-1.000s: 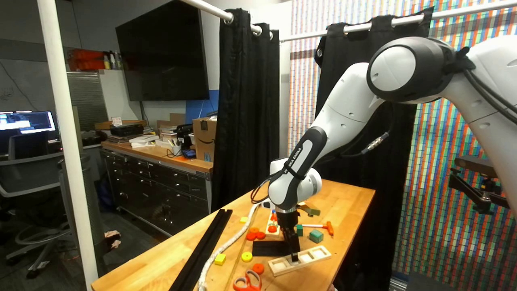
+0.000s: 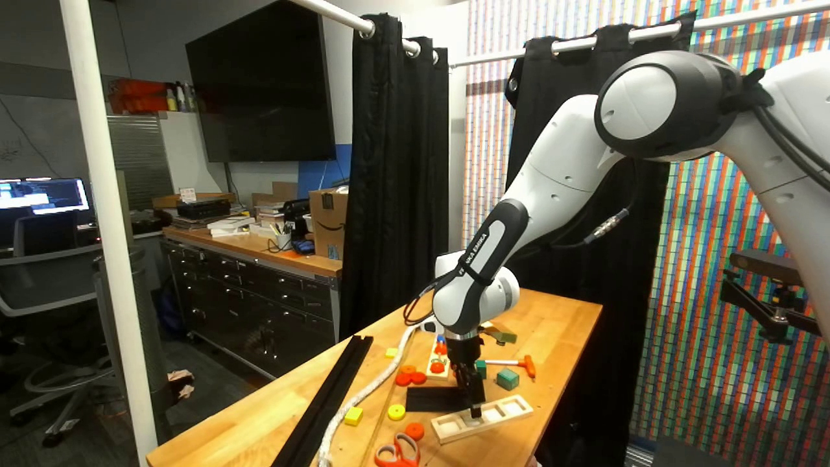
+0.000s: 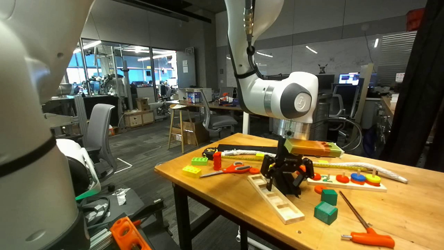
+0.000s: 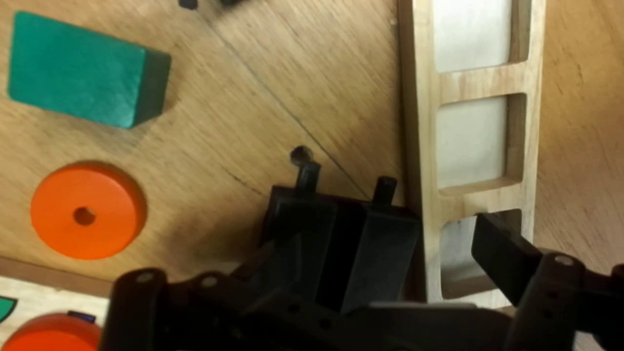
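Observation:
My gripper (image 3: 283,190) is open and points down over the table. Its fingers straddle a black two-part object (image 4: 380,251) with two short prongs, which lies beside a wooden tray (image 4: 430,152). In the wrist view, the right finger (image 4: 503,254) overlaps the tray's nearest compartment. The left finger is dark against the black object and hard to make out. Exterior view 1 has the black object (image 2: 430,399) left of the tray (image 2: 482,420). Whether either finger touches anything cannot be told.
Green blocks (image 3: 325,213), an orange disc (image 4: 87,210) and an orange-handled screwdriver (image 3: 370,238) lie near the gripper. A ring-stacking board (image 3: 353,183) stands behind. Scissors (image 3: 235,168), yellow blocks (image 3: 191,171) and a white rope (image 2: 362,393) occupy other parts of the table.
The arm has risen slightly, and the gripper has shifted a little to the right in exterior view 1. The table objects look nearly unchanged.

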